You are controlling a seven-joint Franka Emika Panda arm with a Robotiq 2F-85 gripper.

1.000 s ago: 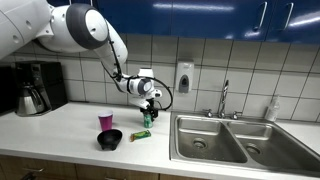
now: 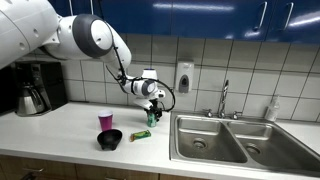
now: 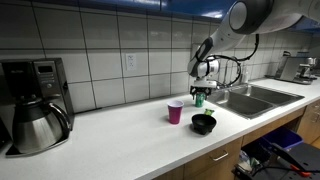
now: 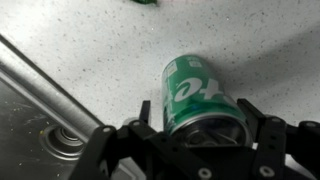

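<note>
A green bottle or can [image 4: 192, 85] with a white logo stands upright on the counter, its round lid towards the camera in the wrist view. In exterior view 1 the green bottle [image 2: 152, 121] is right under the arm's end. My gripper is around it, part open, one finger [image 4: 143, 114] on the left and the other at the right. A narrow gap shows on the left side; whether the right finger touches is unclear. Exterior view 2 shows the gripper [image 3: 199, 92] over the same bottle, small and partly covering it.
A green packet [image 2: 140, 135] lies in front of the bottle. To the left are a magenta cup [image 2: 105, 120] and a black bowl [image 2: 109, 139]. The double sink [image 2: 222, 127] begins close on the right. A coffee maker [image 3: 40, 108] stands at the counter's far end.
Over the last second my gripper has moved slightly sideways over the green bottle. The bottle has moved slightly to the right with it, and the other objects look unmoved.
</note>
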